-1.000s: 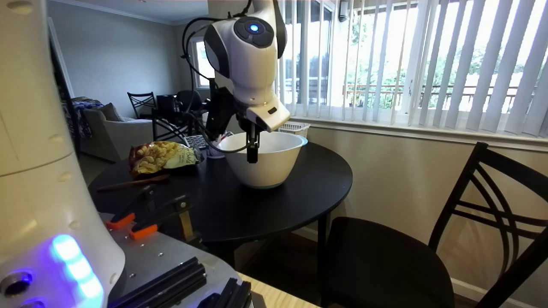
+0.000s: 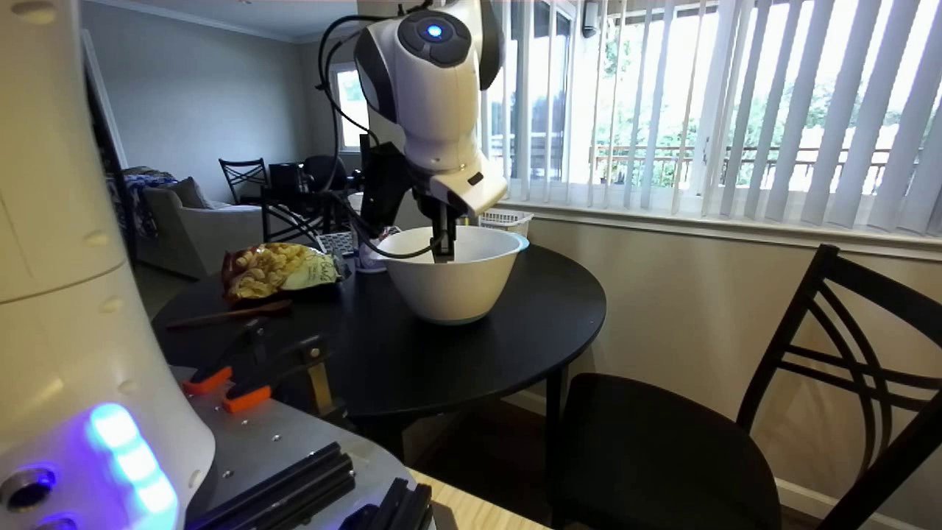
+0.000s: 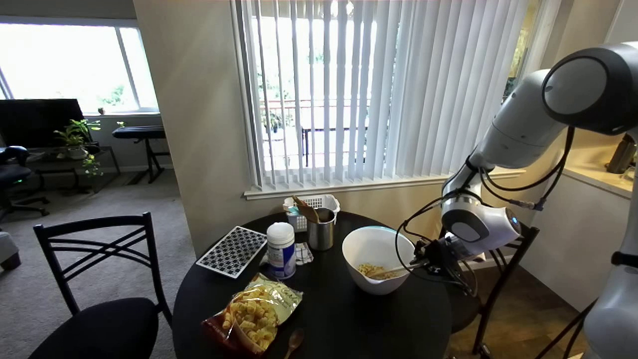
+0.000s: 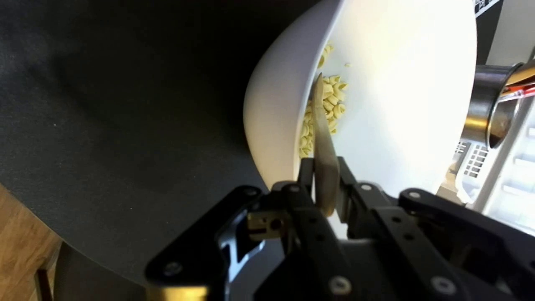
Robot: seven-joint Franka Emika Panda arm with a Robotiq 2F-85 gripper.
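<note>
In the wrist view, my gripper is shut on a wooden utensil. Its narrow end points down into a large white bowl, lying over pale pasta pieces gathered at the bottom along one side. From the second exterior view, the utensil slants across the bowl's right side into the pasta. Seen in the first exterior view, the gripper is at the near rim of the bowl, where the utensil cannot be made out.
An open pasta bag and a wooden spoon lie on the black table. Behind stand a white-capped canister, a metal utensil cup and a white basket. The table is clear in front of the bowl.
In the first exterior view, my gripper has risen a little and shifted slightly right, from in front of the bowl's wall to its near rim. The bowl has not moved.
</note>
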